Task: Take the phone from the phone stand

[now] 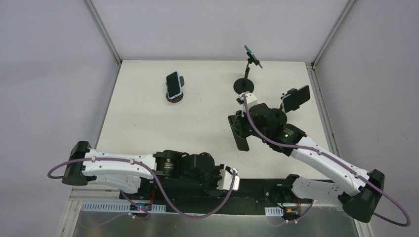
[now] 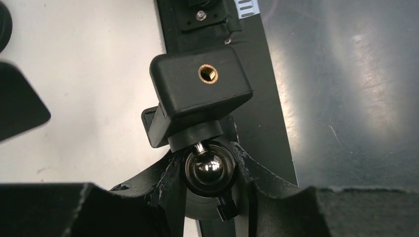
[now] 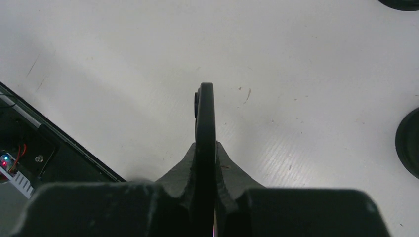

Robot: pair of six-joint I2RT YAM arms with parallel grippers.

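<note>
In the left wrist view, a black phone stand (image 2: 197, 84) shows its clamp head with a brass-threaded hole. My left gripper is shut around the stand just below that head, at the shiny ball joint. The clamp is empty. My right gripper is shut on a black phone (image 3: 205, 113), seen edge-on in its wrist view. From above, the phone (image 1: 240, 140) hangs over the table just right of the middle, apart from the stand. The left arm covers most of the held stand in the top view.
Other phones sit in stands on the white table (image 1: 148, 123): a light-framed phone (image 1: 174, 85) at back left, a tall stand (image 1: 243, 86) at back right, and a black phone (image 1: 296, 98) at the right edge. The middle is clear.
</note>
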